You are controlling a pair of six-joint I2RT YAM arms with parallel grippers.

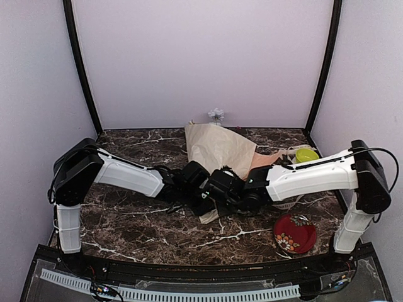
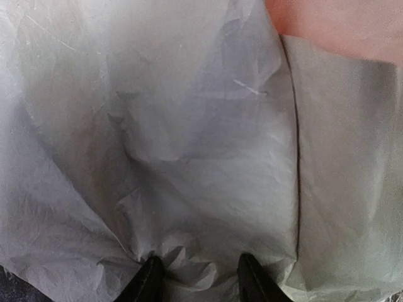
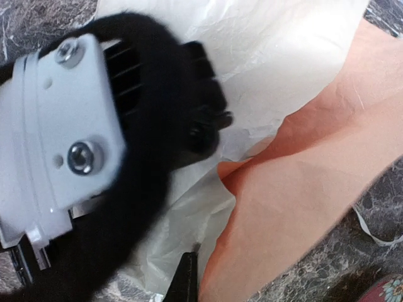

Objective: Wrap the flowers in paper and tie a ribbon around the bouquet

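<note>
The white flower [image 1: 216, 115] shows above the back edge of the cream wrapping paper [image 1: 217, 148]; its stem is hidden. My left gripper stands part open over the paper's lower end, with crumpled cream paper between its fingers. To the right, a pink sheet [image 3: 302, 195] is drawn up and folded over toward the cream paper. My right gripper is shut at the pink sheet's edge, with the sheet running up to its fingers and partly hiding them. In the top view both grippers meet close together over the bouquet's lower end, hiding it.
A red flowered dish [image 1: 295, 234] stands at the front right. Behind the right arm are a yellow-green bowl [image 1: 306, 155] and a pale ribbon [image 3: 371, 229]. The marble table [image 1: 126, 229] is otherwise bare on the left and at the front.
</note>
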